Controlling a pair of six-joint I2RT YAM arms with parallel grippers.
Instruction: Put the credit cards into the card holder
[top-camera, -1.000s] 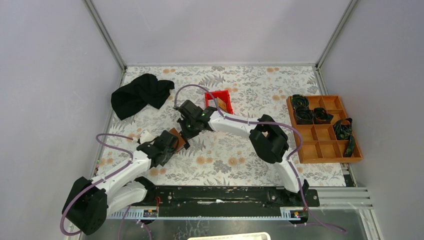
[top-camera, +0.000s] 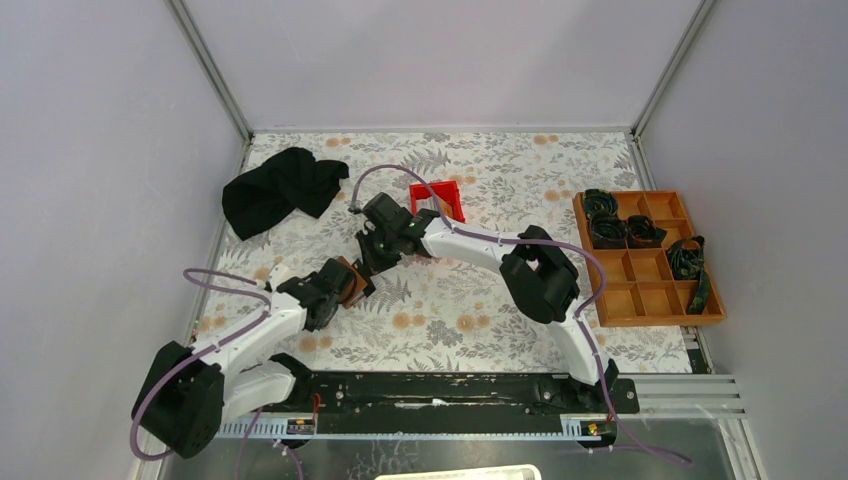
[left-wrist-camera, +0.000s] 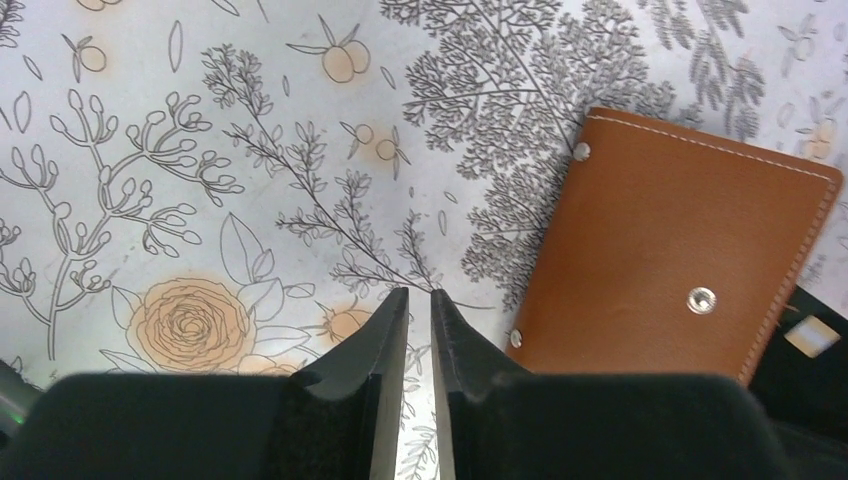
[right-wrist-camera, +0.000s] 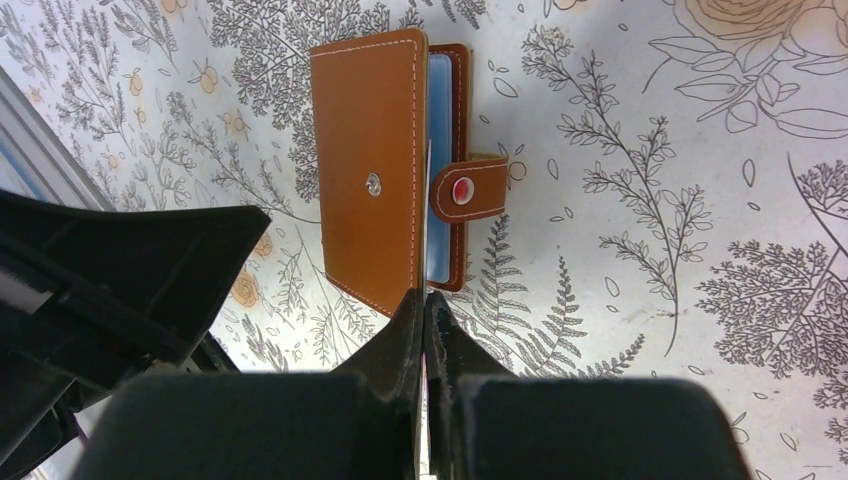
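Observation:
A brown leather card holder (top-camera: 352, 281) with stitched edges lies on the patterned table between my grippers. In the left wrist view its cover (left-wrist-camera: 665, 240) fills the right side; my left gripper hovers beside it, fingertips slightly apart with nothing seen between them. In the right wrist view the holder (right-wrist-camera: 365, 160) shows blue sleeves (right-wrist-camera: 439, 120) and a snap strap (right-wrist-camera: 475, 188). My right gripper is shut at the holder's near end; a thin pale edge runs up from its fingertips along the sleeves, too fine to tell if it is held.
A red box (top-camera: 451, 188) stands behind the right arm. A black cloth (top-camera: 270, 195) lies at the back left. A wooden compartment tray (top-camera: 650, 300) with coiled dark straps is on the right. The table's front middle is clear.
The right gripper has shifted slightly up in the top view since a second ago. The left arm has moved slightly too, its elbow shifting right since the last frame.

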